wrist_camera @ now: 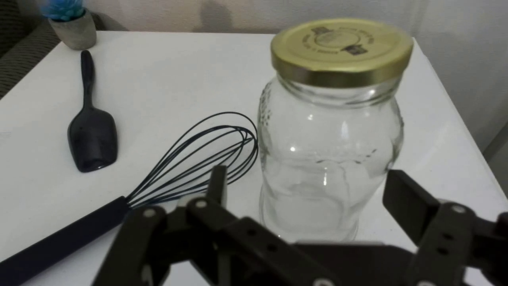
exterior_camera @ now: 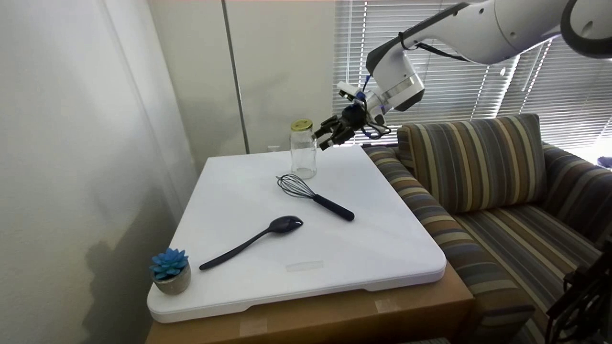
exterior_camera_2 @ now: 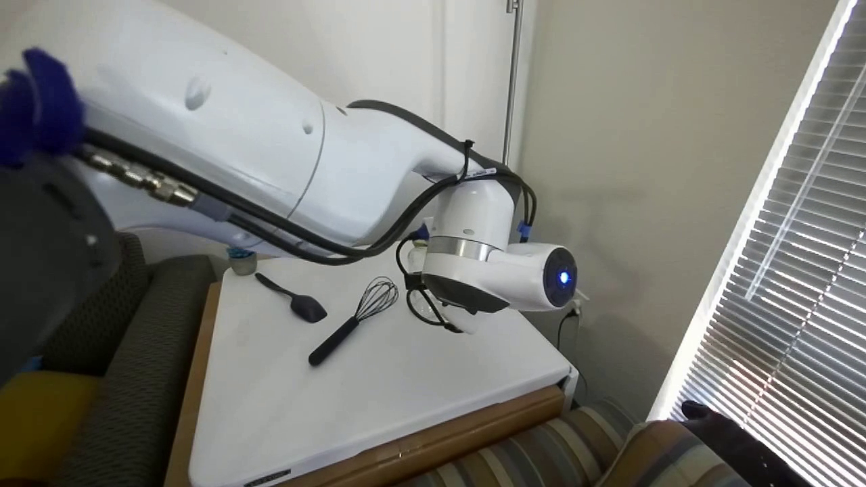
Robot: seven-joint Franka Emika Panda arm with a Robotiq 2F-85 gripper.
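Note:
A clear glass jar (wrist_camera: 328,157) with a gold lid (wrist_camera: 341,50) stands upright on the white table (exterior_camera: 246,183), toward its far end. My gripper is open, its fingertips apart to the left and right of the jar in the wrist view. From outside, the gripper (exterior_camera: 321,140) is level with the jar's upper part, close on its right side. The jar looks empty. In exterior view 2 the arm mostly covers jar and gripper. Whether a finger touches the glass, I cannot tell.
A black-handled whisk (exterior_camera: 327,203) lies close to the jar, its wires toward it. Farther off are a dark spoon-like utensil (exterior_camera: 252,241) and a potted blue succulent (exterior_camera: 170,272) at the corner. A striped armchair (exterior_camera: 470,172) borders the table. The table's right front is clear.

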